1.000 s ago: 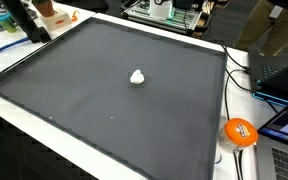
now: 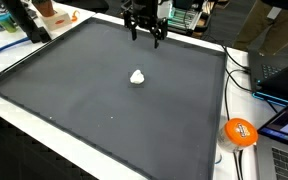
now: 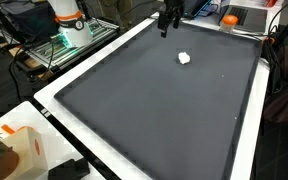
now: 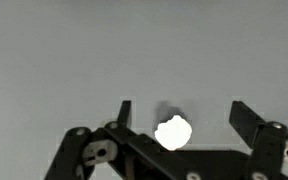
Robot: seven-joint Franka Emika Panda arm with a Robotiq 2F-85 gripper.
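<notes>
A small white object (image 2: 137,77) lies alone on the dark grey board, and its exact shape is hard to make out. In the second exterior view the same white object (image 3: 183,58) is near the board's far edge. My gripper (image 2: 145,36) hangs over the board's far side, behind the white object and apart from it. Its black fingers are spread wide in the wrist view, where the white object (image 4: 173,132) shows low in the frame, between and beneath them. Nothing is held; the gripper is open.
The grey board (image 2: 84,90) is otherwise bare, with a white border around it. An orange-topped container (image 2: 238,133) stands by the near right corner, beside a laptop (image 2: 276,80). Cables run along the right side. Various items crowd the far left.
My gripper has come into the first exterior view from the top, down over the far side of the board. The white object has stayed in place.
</notes>
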